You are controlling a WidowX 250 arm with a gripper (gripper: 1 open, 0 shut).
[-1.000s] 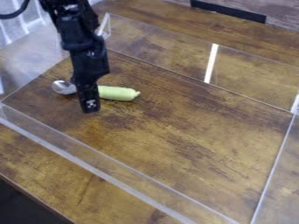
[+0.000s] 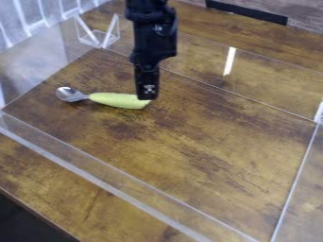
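Observation:
A spoon with a metal bowl [image 2: 70,95] and a thick pale yellow-green handle [image 2: 116,99] lies on the wooden table at the left, inside a clear-walled enclosure. My black gripper [image 2: 149,91] hangs over the handle's right end, its fingertips at or just above it; whether they touch is unclear. No gap between the fingers shows clearly.
Clear acrylic walls [image 2: 113,170] surround the work area on the wooden table [image 2: 214,151]. The middle and right of the area are bare. A dark strip [image 2: 246,11] runs along the back.
My gripper has moved right and slightly up, from over the handle's left end to its right end. The spoon lies in the same place.

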